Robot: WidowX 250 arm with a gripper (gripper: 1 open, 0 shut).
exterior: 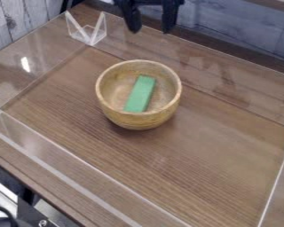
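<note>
A round wooden bowl (166, 99) stands on the wooden table, holding a green block (139, 94) that lies lengthwise inside it. At the top edge, above and behind the bowl, the black gripper (152, 19) is partly cropped by the frame, its two fingers apart and pointing down. It is clear of the bowl.
The wooden table (204, 168) is bare to the right and in front of the bowl. A clear plastic object (88, 28) is at the back left. A grey-blue wall (245, 31) runs along the back right.
</note>
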